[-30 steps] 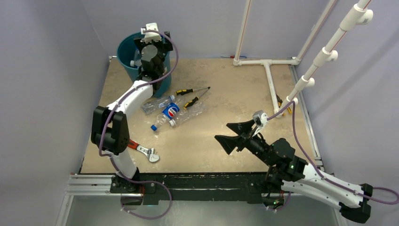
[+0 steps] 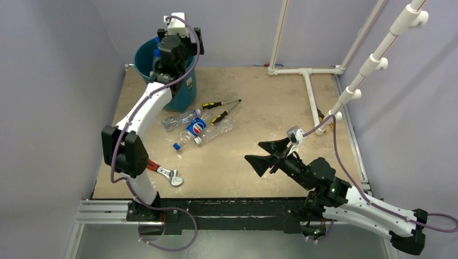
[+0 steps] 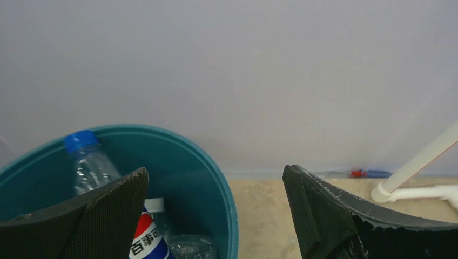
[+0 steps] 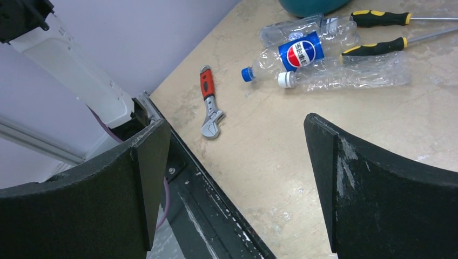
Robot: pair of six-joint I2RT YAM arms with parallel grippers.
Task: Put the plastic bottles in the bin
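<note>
My left gripper point(image 2: 180, 38) is high over the teal bin point(image 2: 142, 63). In the left wrist view it stands open, nothing between its fingers, at the bin's rim point(image 3: 229, 216); inside are several bottles, one blue-capped point(image 3: 92, 162), one with a Pepsi label point(image 3: 148, 240). On the table point(image 2: 259, 102), in front of the bin, lie three clear bottles: one at the back point(image 2: 178, 120), a Pepsi-labelled one point(image 2: 195, 127) and a white-capped one point(image 2: 216, 133). My right gripper point(image 2: 265, 154) is open and empty above the right front of the table.
Two screwdrivers point(image 2: 213, 105) lie beside the bottles. An adjustable wrench point(image 2: 172, 177) is at the left front. White pipe framing point(image 2: 307, 91) stands along the back right, with tools by it. The middle right of the table is clear.
My left gripper has shifted over the bin and is higher in the top view than one second ago. The right arm is nearly unchanged.
</note>
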